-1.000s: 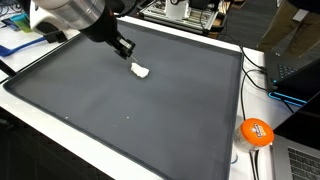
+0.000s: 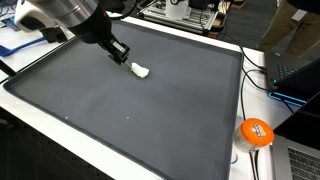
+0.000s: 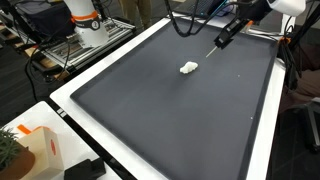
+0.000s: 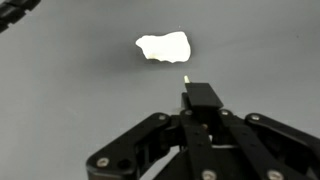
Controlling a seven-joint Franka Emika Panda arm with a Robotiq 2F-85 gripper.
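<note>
A small, crumpled white lump [image 4: 165, 46] lies on the dark grey board, its material hard to tell; exterior view 2 also shows this white piece [image 3: 188, 67]. My gripper is shut on a thin, pale stick [image 4: 187, 79], of which just the tip pokes out past the fingers in the wrist view. Seen from exterior view 2, the stick [image 3: 211, 51] slants down from the gripper [image 3: 221, 42] toward the board. The fingertips are beside the lump, apart from it. Whether the stick's end touches the board I cannot tell.
The grey board [image 2: 150, 120] is otherwise bare, with wide free room around the lump. An orange-lidded jar [image 2: 254, 133] stands off its right edge, near laptops [image 2: 297, 84] and cables. Exterior view 2 shows a potted plant [image 3: 15, 158] at the lower left.
Over the last second my gripper has come lower and slightly left in exterior view 1, toward the near side of the lump. The white lump looks unmoved.
</note>
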